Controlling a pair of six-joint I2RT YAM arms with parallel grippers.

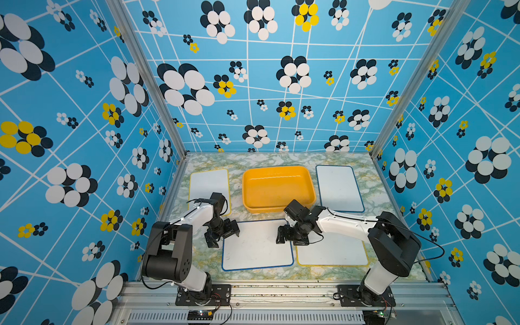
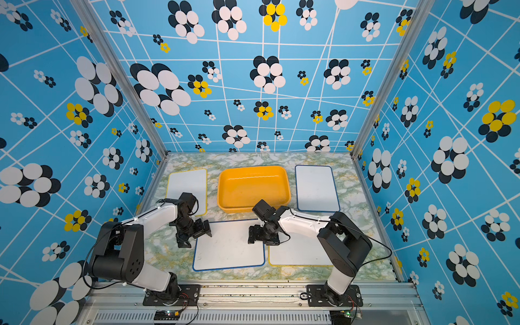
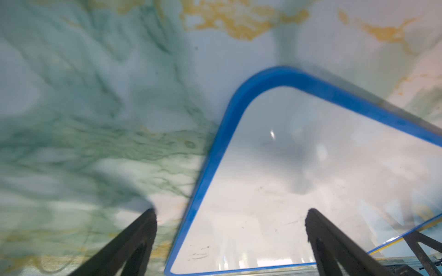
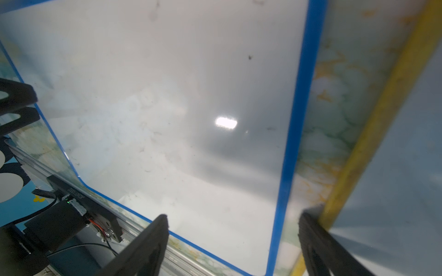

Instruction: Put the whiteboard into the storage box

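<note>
A blue-rimmed whiteboard (image 1: 254,249) lies flat at the front middle, in front of the empty orange storage box (image 1: 278,184). My left gripper (image 1: 226,235) is open over its left edge; the left wrist view shows the rounded blue corner between the fingertips, with nothing gripped. My right gripper (image 1: 287,236) is low at the board's right side, fingers apart near where the blue rim (image 4: 294,138) runs beside a yellow rim (image 4: 368,142). Whether it touches either rim is unclear.
A yellow-rimmed board (image 1: 330,253) lies front right, partly under the right arm. Another yellow-rimmed board (image 1: 208,181) is back left, and a blue-rimmed one (image 1: 338,187) back right. Bare marble surrounds them, with a metal rail along the front edge.
</note>
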